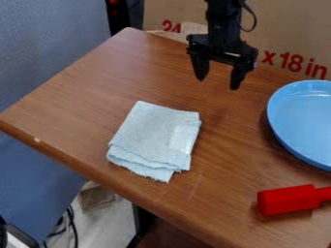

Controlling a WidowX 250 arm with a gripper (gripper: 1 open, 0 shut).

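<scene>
My black gripper (218,79) hangs over the back of the wooden table, its two fingers apart with nothing between them. A folded pale blue-white cloth (154,140) lies on the table's front left area. A blue plate (303,121) sits at the right, cut off by the view's edge. At the front right lies a red object (289,200), partly out of view.
A cardboard box (287,29) with red printing stands behind the table (97,82). The table's left and middle back are clear. A blue surface (33,58) and some cables are beside the table's left edge.
</scene>
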